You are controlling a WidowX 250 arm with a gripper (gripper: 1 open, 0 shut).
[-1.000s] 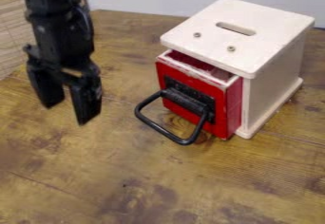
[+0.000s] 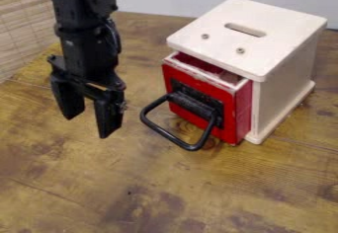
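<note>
My black gripper [image 2: 87,107] hangs over the wooden table at the left, its fingers apart with nothing visible between them. To its right is a white wooden box [image 2: 280,74] with a slotted top and a red front drawer [image 2: 230,114], pulled slightly out. A black U-shaped handle [image 2: 176,138] sticks out from the drawer toward the gripper, which does not touch it.
Bare table [image 2: 158,193] fills the foreground and the space between gripper and box. A woven mat [image 2: 20,20] lies at the upper left, and a pale wall is behind.
The gripper has moved a little to the right and now shows sharper. The box, drawer and handle look unchanged.
</note>
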